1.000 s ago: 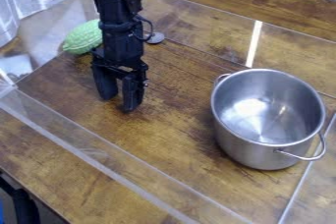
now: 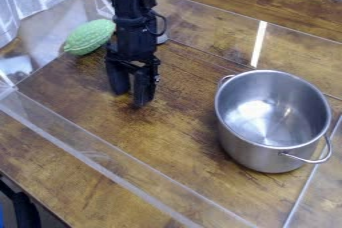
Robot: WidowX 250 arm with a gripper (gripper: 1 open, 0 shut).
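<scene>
A black robot gripper (image 2: 131, 82) points straight down over the wooden table, its tip low near the surface at the middle left. Its fingers are dark against the wood, slightly apart, with nothing between them. A pale green ridged vegetable-like object (image 2: 86, 36) lies behind the gripper to the left. A large steel pot (image 2: 271, 120) with two handles stands at the right, empty inside, apart from the gripper.
Clear plastic walls (image 2: 107, 157) edge the wooden work area (image 2: 134, 127). A crumpled shiny item (image 2: 16, 67) sits at the far left edge. The middle and front of the table are clear.
The gripper has shifted very slightly; the pot and the green object have not moved.
</scene>
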